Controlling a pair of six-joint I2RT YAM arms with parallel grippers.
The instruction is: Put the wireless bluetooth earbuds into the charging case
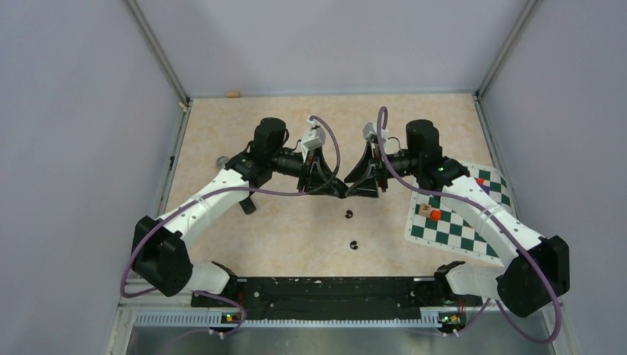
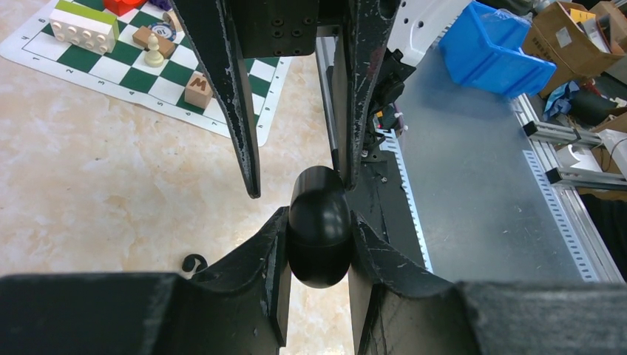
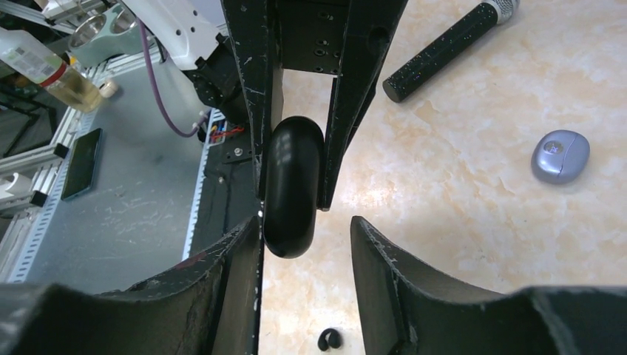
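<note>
The glossy black charging case (image 2: 319, 222) is an elongated rounded capsule, its lid closed with a faint seam across it. My left gripper (image 1: 339, 189) is shut on the case (image 3: 292, 188), which juts past its fingertips. Facing it, my right gripper stands part open; its fingers (image 3: 235, 259) are apart, and the right one is clear of the case. In the top view the two grippers nearly meet, which hides most of the case. Two small black earbuds, a farther one (image 1: 349, 214) and a nearer one (image 1: 354, 245), lie on the table below the grippers.
A green-and-white chessboard mat (image 1: 451, 235) with blocks and pieces covers the table's right side. A black microphone (image 3: 444, 55) and a grey mouse-like object (image 3: 560, 157) lie on the left side. The table's front middle is clear around the earbuds.
</note>
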